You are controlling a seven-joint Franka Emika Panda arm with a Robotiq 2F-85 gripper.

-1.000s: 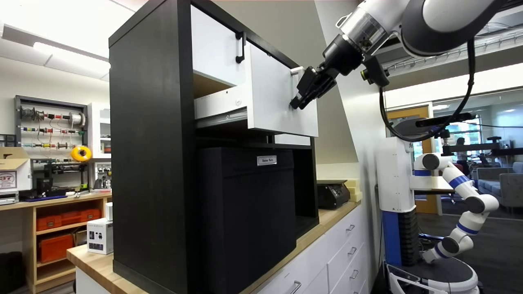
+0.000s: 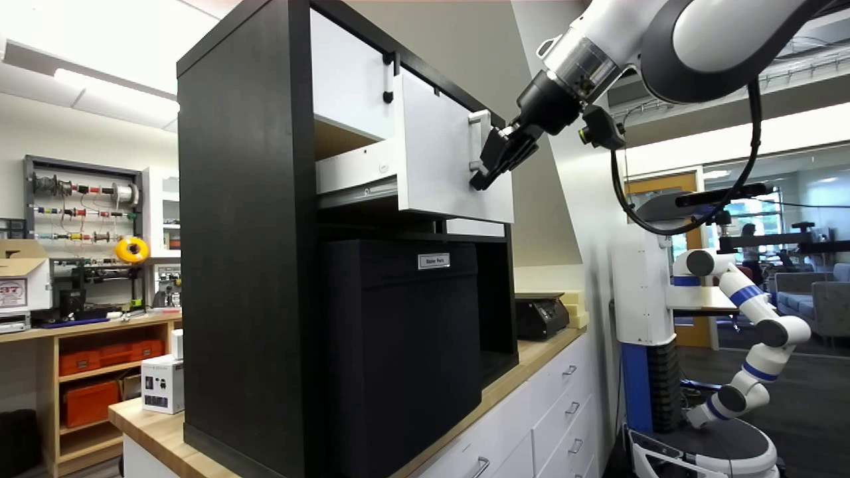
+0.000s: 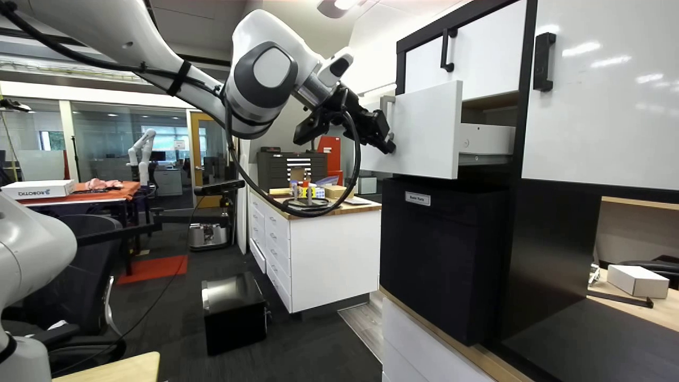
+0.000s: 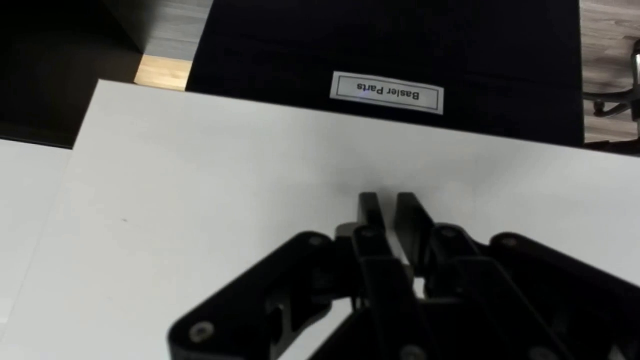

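Note:
A white drawer (image 2: pixel 436 147) sticks part way out of the upper part of a black cabinet (image 2: pixel 239 199). Its light grey handle (image 3: pixel 389 107) stands on the front panel. At the handle's lower end, my gripper (image 2: pixel 481 180) is shut on the bar, its fingertips close to the panel. Seen from the wrist, the two black fingers (image 4: pixel 370 210) leave a narrow gap, and a grey handle post (image 4: pixel 346 230) shows beside them. The fingers hide most of the bar in that view.
Below the drawer stands a black bin (image 2: pixel 414 342) labelled "Basler Parts". Closed white fronts (image 3: pixel 480 54) with black handles adjoin the drawer. A wooden counter (image 2: pixel 550 350) runs under the cabinet. The space in front of the drawer, on the arm's side, looks clear.
The drawer has slid slightly inward. My gripper has moved a little left and down in exterior view 1, and more of the handle shows above it.

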